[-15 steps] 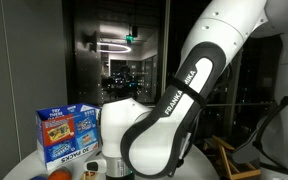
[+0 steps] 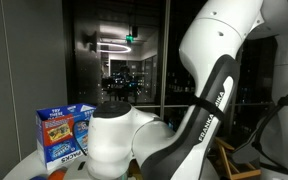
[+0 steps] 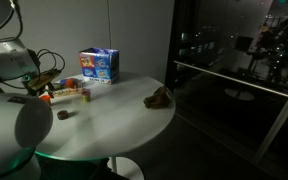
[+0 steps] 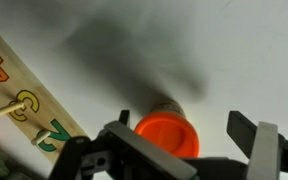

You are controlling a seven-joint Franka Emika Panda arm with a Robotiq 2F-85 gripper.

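In the wrist view my gripper stands open above a round orange-topped object [image 4: 167, 136]. The orange top shows between the fingers and is partly covered by the dark left finger [image 4: 124, 140]; the right finger is clear of it. A wooden board [image 4: 24, 85] with coloured characters and pegs lies to the left. My hand is hidden behind the arm in the first exterior view. From the second exterior view, the arm [image 3: 24, 125] fills the left side, over the table's far-left part.
A blue printed box [image 3: 99, 66] stands at the back of the round white table [image 3: 119, 125]. A brown object [image 3: 160, 98] sits near its right edge. A small can [image 3: 85, 95] and a dark round piece [image 3: 63, 115] stand nearer the arm. Bare tabletop lies between.
In the first exterior view the arm has shifted left and lower, covering more of the table beside the blue box. The box has stayed put.
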